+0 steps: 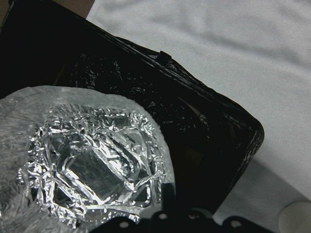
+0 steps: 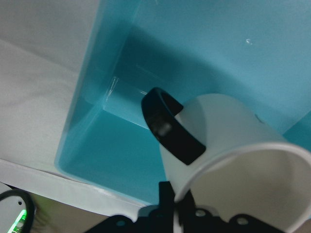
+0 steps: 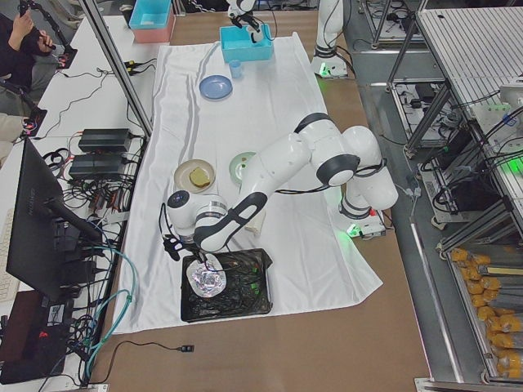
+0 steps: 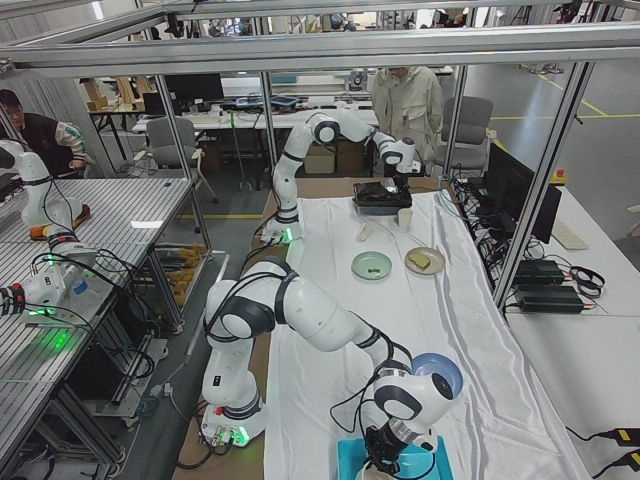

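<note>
My left gripper is shut on a crumpled foil bowl (image 1: pixel 97 165) with a clear rim, held over the left part of a black bag-lined bin (image 1: pixel 218 121); the bowl also shows in the camera left view (image 3: pixel 206 279). At the far end, my right gripper is shut on the rim of a white mug (image 2: pixel 218 126) with a black handle, in or just over a turquoise bin (image 2: pixel 112 145).
Between the bins on the white cloth lie a tan plate (image 4: pixel 424 261) with a yellowish item, a green plate (image 4: pixel 371 266), a blue plate (image 3: pixel 215 87) and a blue cup (image 3: pixel 235 69). A monitor and cables line one side.
</note>
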